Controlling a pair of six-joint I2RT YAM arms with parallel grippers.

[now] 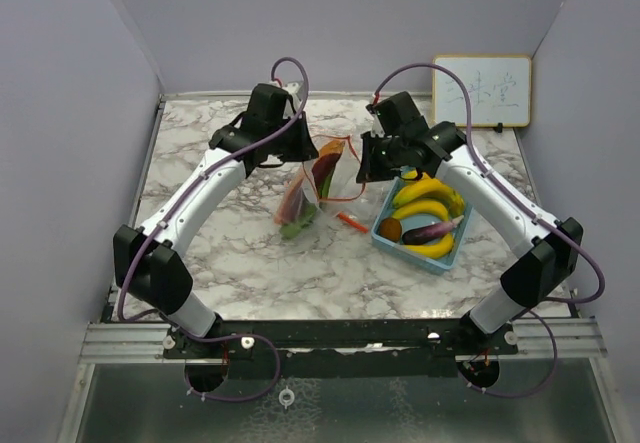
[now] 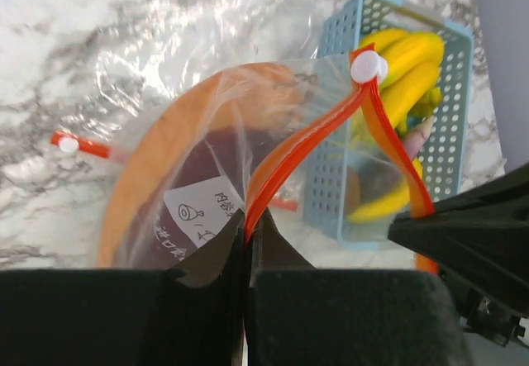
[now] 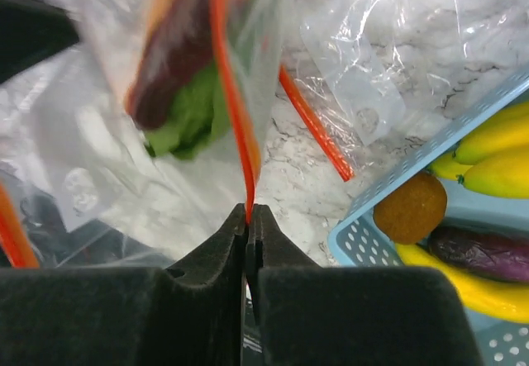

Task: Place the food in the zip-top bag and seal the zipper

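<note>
A clear zip top bag with an orange-red rim [image 1: 340, 200] hangs from both grippers, its mouth spread between them. Orange, dark red and green food [image 1: 295, 203] lies inside; the right wrist view shows the green leafy piece [image 3: 194, 114] low in the bag. My left gripper [image 1: 308, 157] is shut on the rim at the left, and the orange strip [image 2: 269, 180] runs down into its fingers. On the other side my right gripper [image 1: 362, 179] is shut on the opposite rim, with the orange edge [image 3: 240, 135] entering between its fingertips.
A blue basket [image 1: 385, 245] with bananas [image 1: 422, 208], an eggplant [image 1: 432, 232] and a brown round item [image 1: 389, 229] stands close at the right. An orange-edged clear bag [image 3: 318, 126] lies beneath on the table. The front left is clear.
</note>
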